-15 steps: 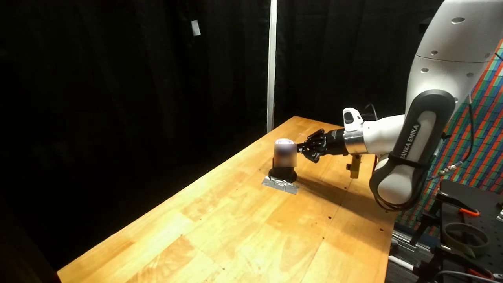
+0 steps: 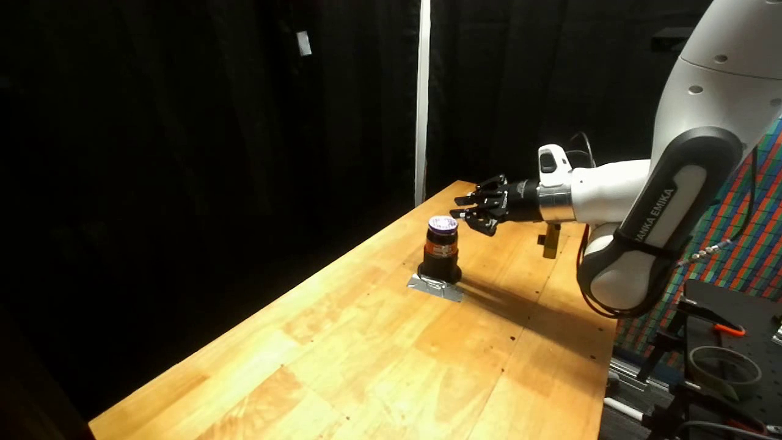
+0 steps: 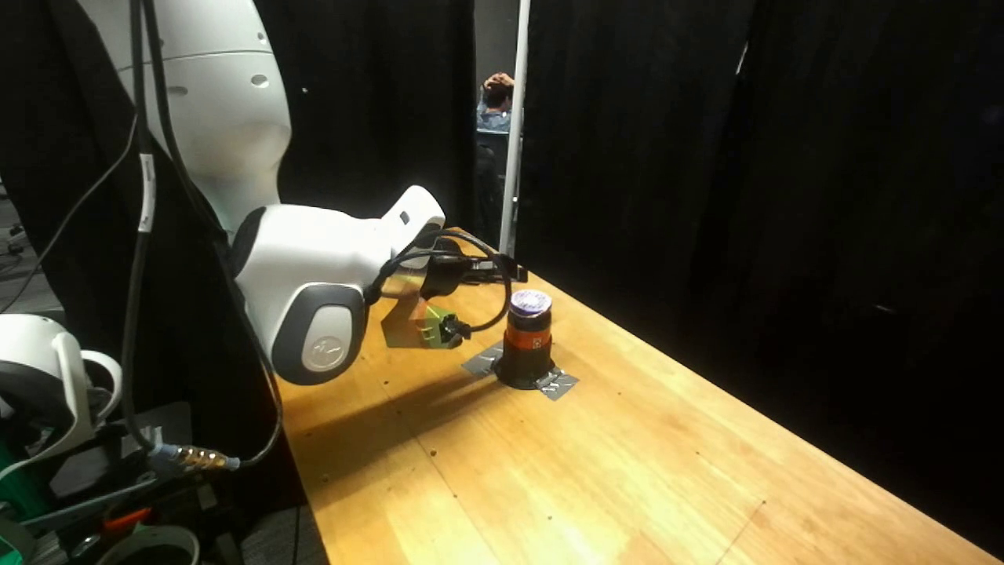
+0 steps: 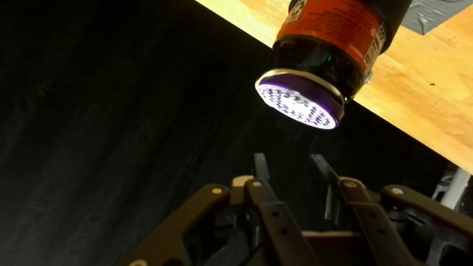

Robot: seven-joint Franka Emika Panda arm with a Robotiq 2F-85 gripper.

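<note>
A dark jar (image 2: 441, 250) with an orange label and a white-and-purple lid (image 3: 531, 301) stands upright in a black holder (image 3: 524, 369) on the table. Grey tape (image 2: 435, 287) runs from the holder's base onto the wood. My gripper (image 2: 460, 208) is beside the jar, about at lid height or slightly above, its fingers pointing level toward the far side. In the wrist view the gripper is part open, with an empty gap between its fingertips. There the jar (image 4: 328, 31) appears beyond the fingers, apart from them, its lid facing the camera.
The wooden table (image 2: 352, 352) is bare in front of the jar. Black curtains hang behind its far edge, near a pale pole (image 2: 422, 102). A side cart with a tape roll (image 2: 724, 370) stands at the lower right. A person (image 3: 495, 103) sits in the background.
My gripper has risen and its fingers have spread apart; before, they were lower and closer together beside the jar. The jar and holder stand in the same place.
</note>
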